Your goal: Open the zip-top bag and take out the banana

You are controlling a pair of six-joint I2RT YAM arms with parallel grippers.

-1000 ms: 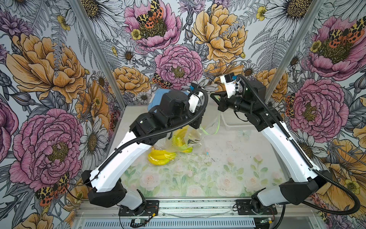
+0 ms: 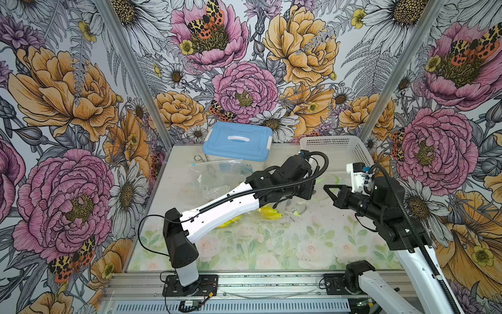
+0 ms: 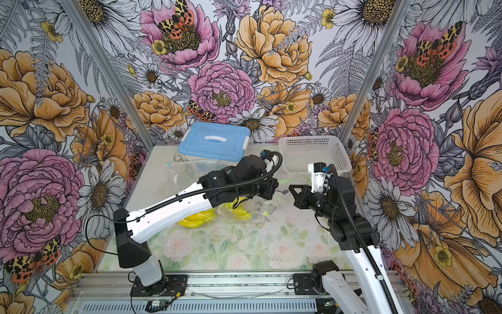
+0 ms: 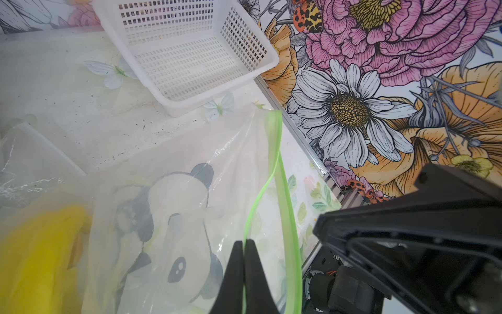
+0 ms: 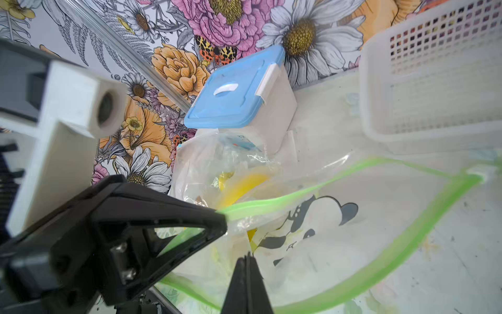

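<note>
The clear zip top bag (image 4: 177, 209) has a panda print and green zip edge (image 5: 408, 240). In the left wrist view my left gripper is shut on a green strip of that edge; the right wrist view shows the left gripper at the bag's opening. My right gripper is shut at the bag's opening, nothing clearly between its fingers. Yellow bananas (image 4: 41, 261) show through plastic; in the top views they lie (image 3: 196, 219) on the table, partly hidden by the left arm.
A blue-lidded box (image 2: 238, 149) stands at the back. A white perforated basket (image 3: 313, 162) is at the back right. The front of the table (image 2: 282, 256) is clear.
Both arms have moved down over the last second, the right also shifting rightward and toward the front. The bag's green edge now sits lower, mostly hidden in the top left view.
</note>
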